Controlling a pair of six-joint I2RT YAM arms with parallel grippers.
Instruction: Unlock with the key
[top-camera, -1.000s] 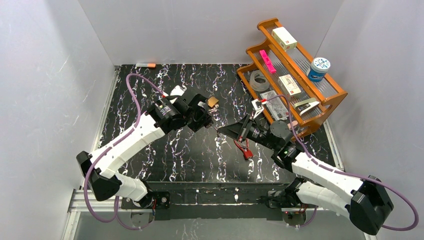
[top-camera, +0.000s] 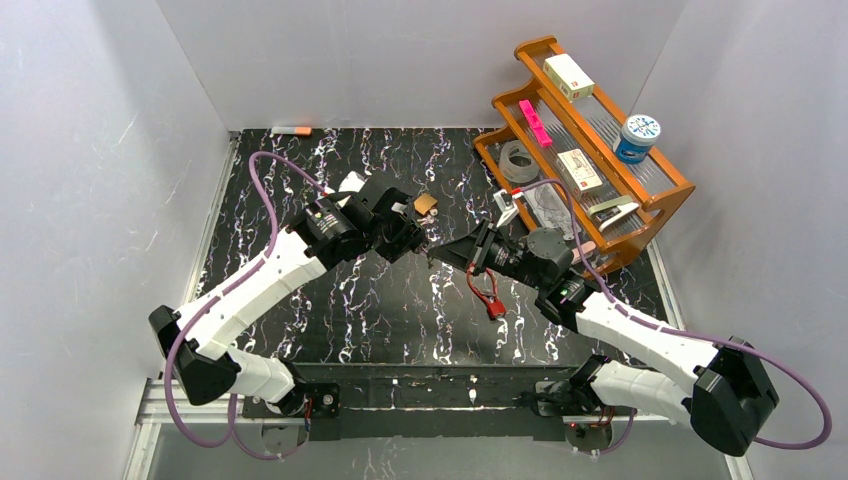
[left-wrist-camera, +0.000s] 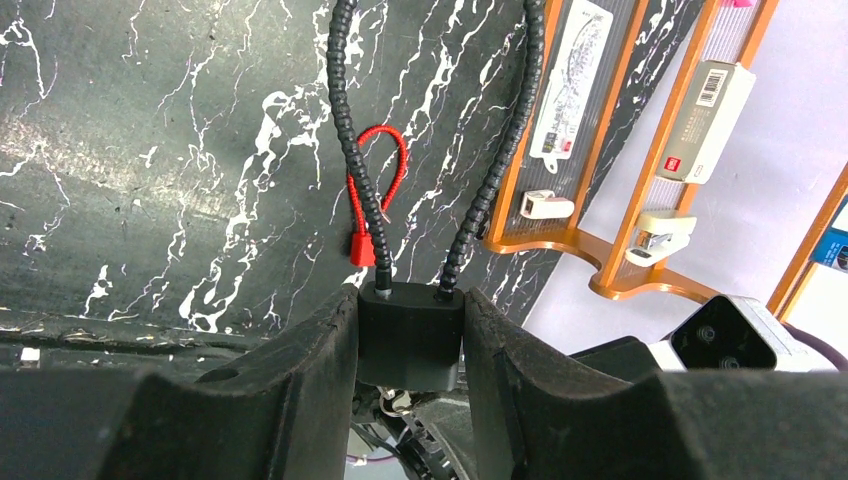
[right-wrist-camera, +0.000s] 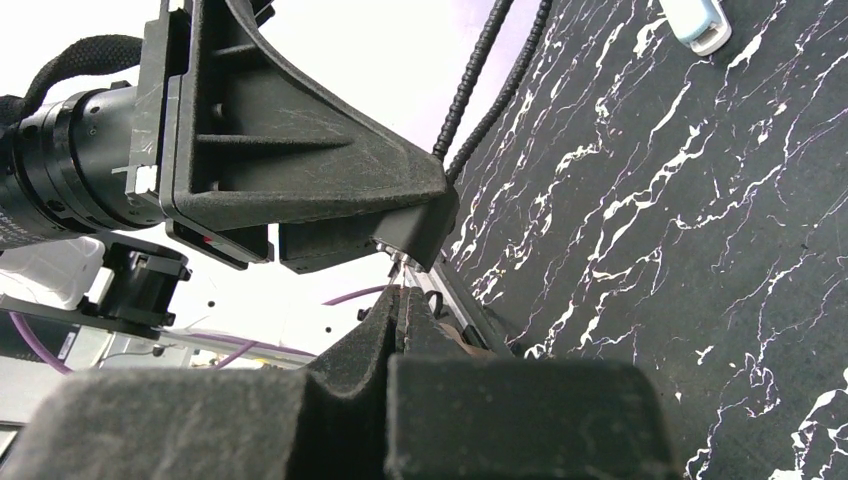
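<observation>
In the left wrist view a black lock body (left-wrist-camera: 411, 337) with two beaded black shackle strands is clamped by my left gripper, which is shut on it above the marble floor. The underside of that lock (right-wrist-camera: 432, 228) faces my right gripper in the right wrist view. My right gripper is shut, its fingertips close below the lock's underside. A thin bright sliver, seemingly the key (right-wrist-camera: 403, 270), shows between those tips and the lock. Most of it is hidden, and how deep it sits in the lock cannot be told.
A red cable lock (top-camera: 495, 311) lies on the dark marble floor (top-camera: 400, 330) below the right gripper. Behind the grippers lies a small tan piece (top-camera: 425, 204) with metal bits. A wooden shelf (top-camera: 672, 195) with boxes and a jar stands at the back right. An orange-white object (top-camera: 292, 130) lies at the back left.
Over the last second my right arm has shifted a little to the left, its tip drawing nearer to the left gripper. The left arm has barely moved; the red lock lies as before.
</observation>
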